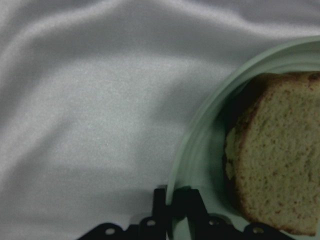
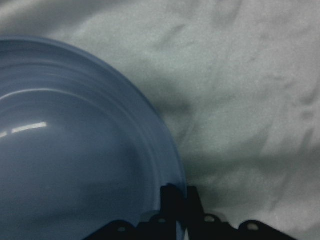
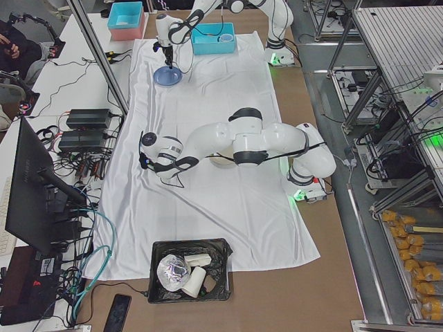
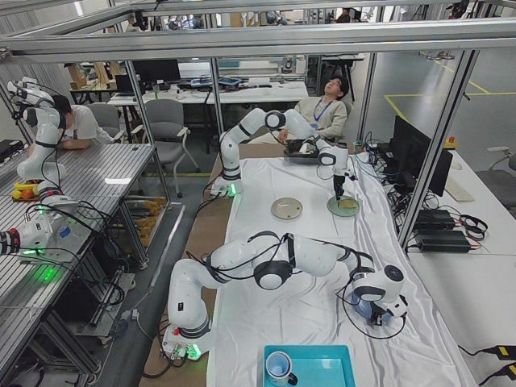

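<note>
A green plate [image 4: 349,210] holds a bread slice [image 1: 275,155]; my left gripper has its fingers closed round the plate's left rim in the left wrist view. At the other end of the cloth, my right gripper is closed on the rim of a blue plate [image 2: 85,155], which looks empty. In the camera left view the near arm hides the green plate, while the blue plate [image 3: 167,79] shows at the back.
A beige plate [image 4: 286,208] lies mid-cloth. A turquoise tray [image 4: 322,363] with a mug [image 4: 279,364] is at one end, a black bin [image 3: 228,290] with assorted items at the other. A monitor [image 3: 28,187] and cables border the cloth.
</note>
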